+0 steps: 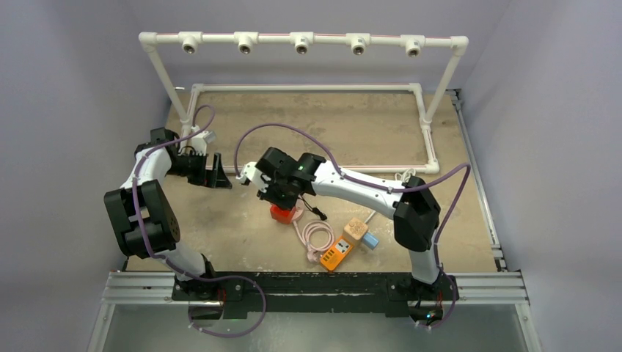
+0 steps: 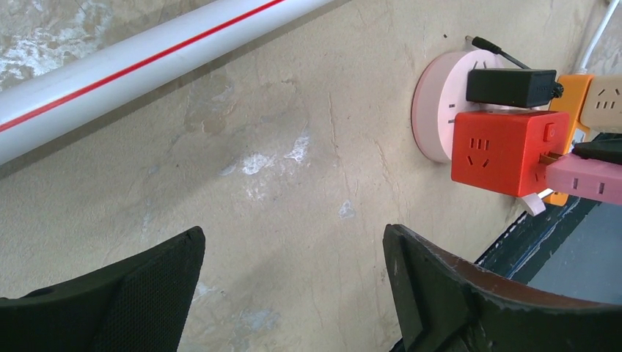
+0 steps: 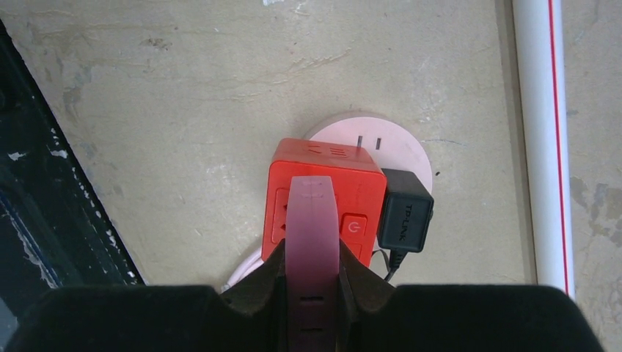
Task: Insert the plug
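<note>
My right gripper is shut on a pink plug (image 3: 312,220), held against the red power cube (image 3: 354,183). In the left wrist view the plug (image 2: 583,176) meets the red cube (image 2: 499,150) at its side, with part of its prongs showing between them. The cube and a black adapter (image 3: 403,213) sit on a round pink socket disc (image 2: 433,110). My left gripper stands open at the left of the workspace, nothing between its fingers.
An orange strip (image 1: 334,256), tan cube (image 1: 356,230), blue block (image 1: 370,240) and coiled cables lie front right. A white pipe frame (image 1: 308,88) borders the back. The board left of the socket is clear.
</note>
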